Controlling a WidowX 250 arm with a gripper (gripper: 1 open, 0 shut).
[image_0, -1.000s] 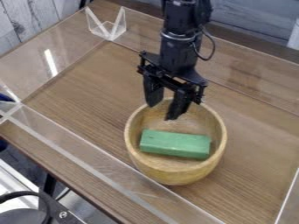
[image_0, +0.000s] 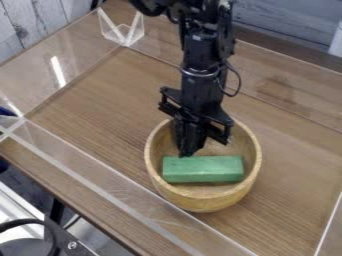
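Observation:
A round light wooden bowl (image_0: 201, 197) stands on the table, holding a green rectangular block (image_0: 202, 169) that lies across its front part. The black gripper (image_0: 189, 142) reaches down from above into the back of the bowl, just behind the block. Its fingertips are small and dark against the bowl; it looks shut, with nothing visible between them. Whether it touches the block is unclear.
The wooden table (image_0: 87, 115) is clear left and right of the bowl. A clear plastic object with white edges in a V stands at the back left. Clear strips run along the table's edges, and cables lie at the lower left.
The gripper has come down and slightly left into the bowl over the last second, ending close behind the green block. The block has barely moved.

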